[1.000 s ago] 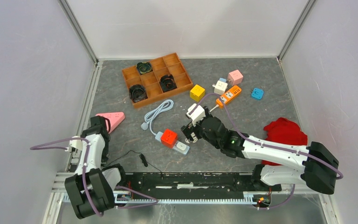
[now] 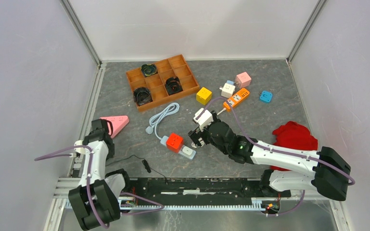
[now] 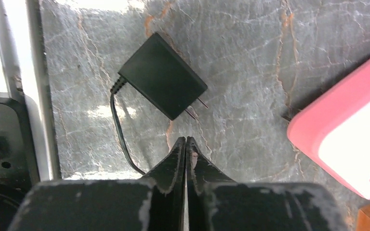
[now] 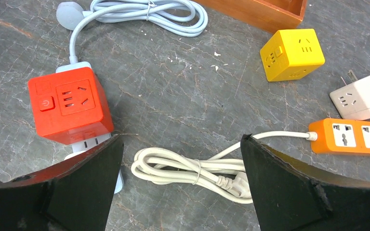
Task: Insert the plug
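A black plug adapter (image 3: 163, 76) with two pins lies on the grey floor in the left wrist view, its cord running down behind my left gripper. My left gripper points just below the adapter and is shut; I cannot make out anything held between its fingertips. In the top view it is at the far left, hiding the adapter. A pink power strip (image 2: 114, 124) lies beside it. My right gripper stands open over the centre, above a coiled white cable (image 4: 183, 168), near a red cube socket (image 4: 70, 106).
A wooden compartment tray (image 2: 180, 62) sits at the back. A yellow cube socket (image 2: 204, 96), white socket (image 2: 227, 90), orange strip (image 2: 236, 98), pink cube (image 2: 243, 80) and blue socket (image 2: 266, 96) stand right of centre. Red cloth (image 2: 291, 135) lies at right. Walls bound the surface.
My left arm has shifted slightly in the top view, and the thin black cord near it has moved a little. The right arm is still.
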